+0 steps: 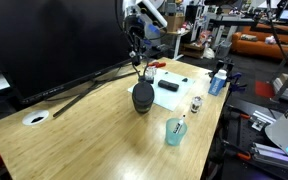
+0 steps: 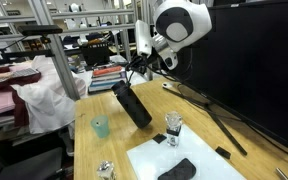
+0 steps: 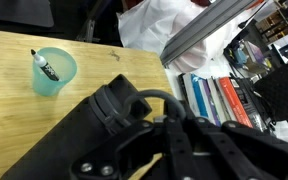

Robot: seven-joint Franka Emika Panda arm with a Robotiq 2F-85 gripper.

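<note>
A black cylinder (image 1: 143, 98) is at the middle of the wooden table in exterior view 1. In exterior view 2 the same cylinder (image 2: 134, 107) leans, its upper end toward the left. My gripper (image 2: 123, 83) is at that upper end, shut on the cylinder. Seen from the wrist, the dark cylinder (image 3: 62, 142) fills the lower left; the arm's own parts cover some of its end, so the exact grip is hidden. Whether its bottom touches the table I cannot tell.
A teal cup (image 1: 175, 134) with a marker stands nearer the front. Clear glasses (image 2: 173, 127) and a white sheet (image 2: 212, 155) bearing a black object (image 2: 177, 172) lie to one side. A large dark screen (image 1: 54, 45) borders the back. The table's left half is mostly bare.
</note>
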